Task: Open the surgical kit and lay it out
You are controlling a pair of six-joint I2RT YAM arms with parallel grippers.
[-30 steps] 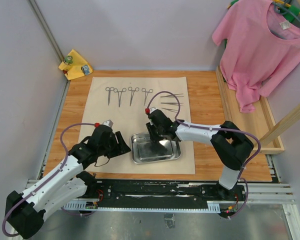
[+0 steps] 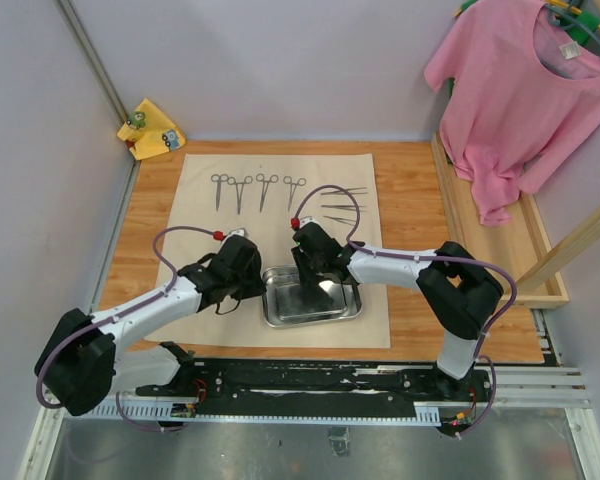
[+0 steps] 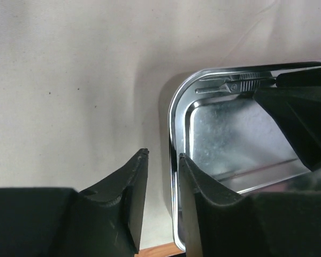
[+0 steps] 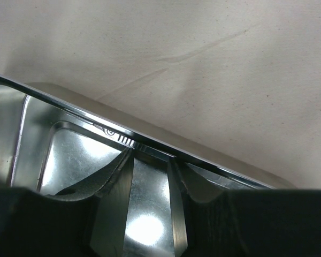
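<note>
The steel tray lies on the beige cloth, a small metal instrument along its far inner edge. My right gripper is shut on that instrument at the far rim. My left gripper hangs at the tray's left end, part open, one finger outside the rim and the other over it; whether it touches is unclear. Scissor-like instruments and straight slim instruments lie in rows higher on the cloth.
A wooden frame with a hanging pink shirt stands on the right. A yellow fabric piece sits at the back left. Bare cloth lies left of the tray.
My left gripper has moved right and slightly up in the top view, to the tray's left end. The right arm and tray look nearly unchanged.
</note>
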